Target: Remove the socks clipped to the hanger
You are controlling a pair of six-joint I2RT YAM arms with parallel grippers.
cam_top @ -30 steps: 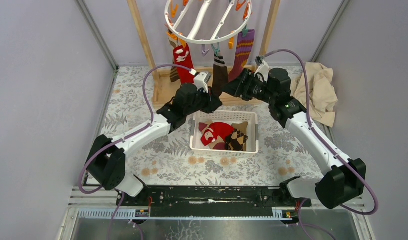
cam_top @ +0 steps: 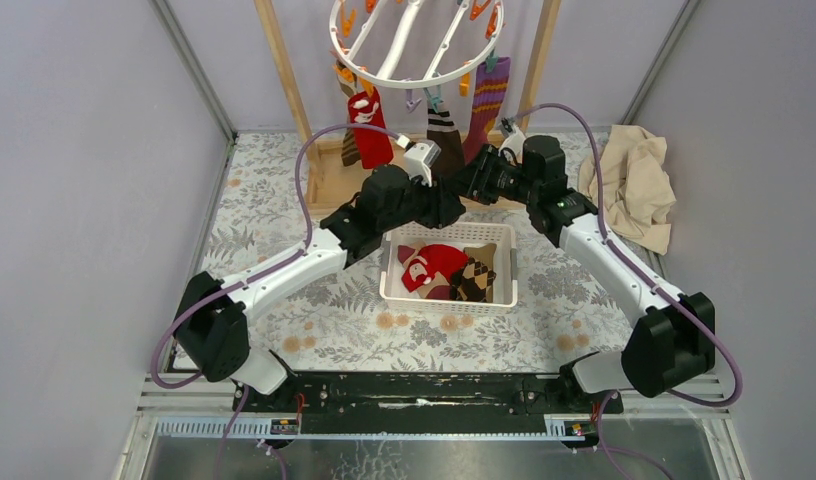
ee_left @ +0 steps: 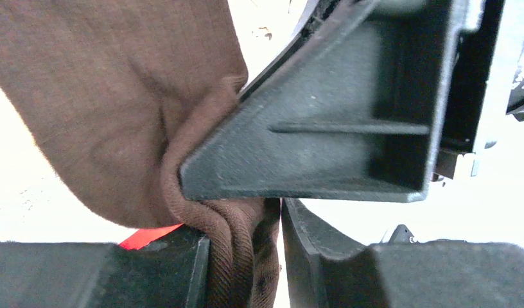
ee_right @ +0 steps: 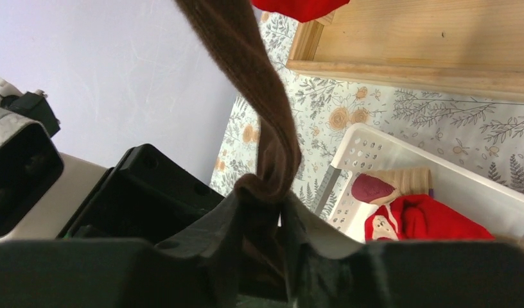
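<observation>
A dark sock with light stripes, the brown sock [cam_top: 447,140], hangs from a teal clip [cam_top: 433,98] on the white round hanger [cam_top: 416,84]. Its lower end runs down between my two grippers, which meet from opposite sides. In the left wrist view my left gripper has the bunched cloth filling the narrow space between its fingers; a black finger of the other gripper presses into the fabric above. My right gripper squeezes the sock into a folded strip. From above, the tips of both grippers hide the toe.
Other socks hang alongside: a red one [cam_top: 371,130], a striped brown one behind it, a purple striped one [cam_top: 486,105]. Below the grippers, a white basket [cam_top: 450,306] holds several socks. Beige cloth [cam_top: 632,185] lies at right; a wooden frame [cam_top: 324,190] stands behind.
My left gripper has moved right along the sock's lower end. The right arm has shifted slightly left, bringing the two grippers together. The sock's lower part now bends and is more hidden.
</observation>
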